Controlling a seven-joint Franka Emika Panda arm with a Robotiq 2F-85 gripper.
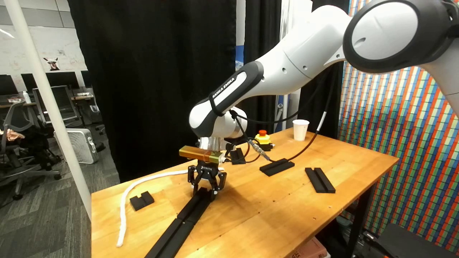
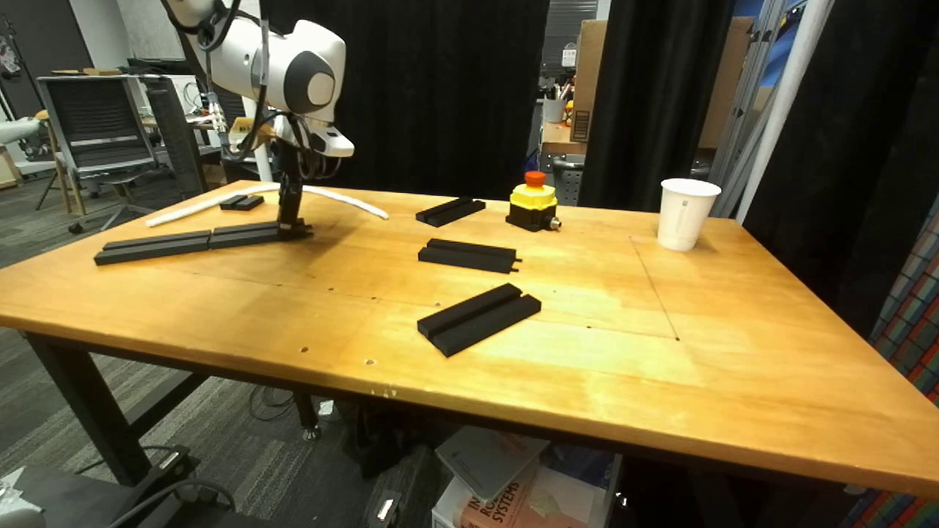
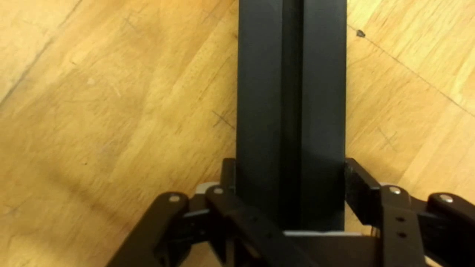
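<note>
A black grooved channel piece (image 3: pixel 325 98) runs up the wrist view, its near end between the fingers of my gripper. Both fingers touch its sides, so the gripper is shut on it. In exterior view 1 the gripper (image 1: pixel 205 189) stands over the table, around the far end of this piece. A second channel piece (image 1: pixel 165 240) lies end to end with it, nearer the camera. Exterior view 2 shows the held piece (image 2: pixel 246 235) flat and low at the table, with a thin seam between it and the second piece (image 2: pixel 158 248).
Separate channel pieces (image 2: pixel 480 318) (image 2: pixel 468 255) (image 2: pixel 450 211) lie across the table. A short black block (image 1: pixel 142 200) sits near a white cord (image 1: pixel 123 210). At the back stand an emergency stop button (image 1: pixel 263 138) and a paper cup (image 1: pixel 300 130). The table's front middle is clear.
</note>
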